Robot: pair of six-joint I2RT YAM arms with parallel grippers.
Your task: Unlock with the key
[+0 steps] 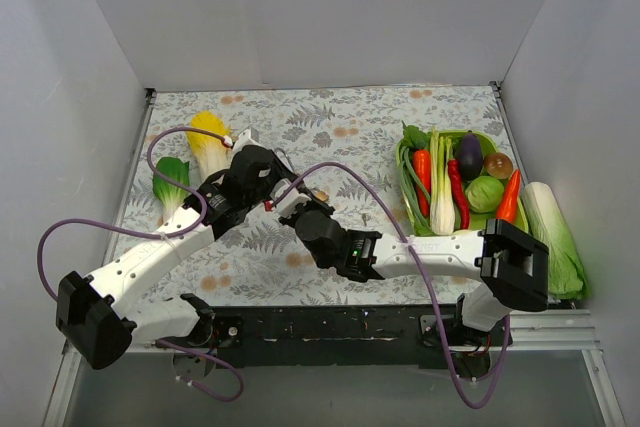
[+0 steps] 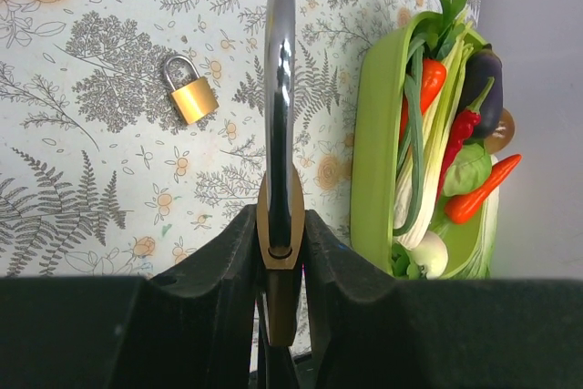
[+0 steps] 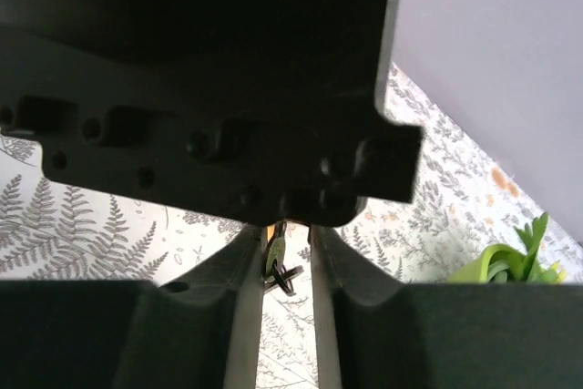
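A brass padlock [image 2: 280, 216] with a long steel shackle pointing up is clamped in my left gripper, which is shut on its body. My right gripper reaches in close beside the left one, with a gap showing between its fingers. In that gap a small dark, key-like piece [image 3: 278, 271] appears under a bit of gold; whether it touches a finger or sits in the lock cannot be told. From above, both grippers hide the meeting point. A second brass padlock [image 2: 194, 99] lies on the patterned surface, its shackle closed.
To the right stands a green basket [image 1: 412, 209] full of vegetables, with a long cabbage [image 1: 553, 232] beside it. Yellow cabbage [image 1: 208, 142] and bok choy [image 1: 171, 187] lie at the left. Table space behind the arms is clear.
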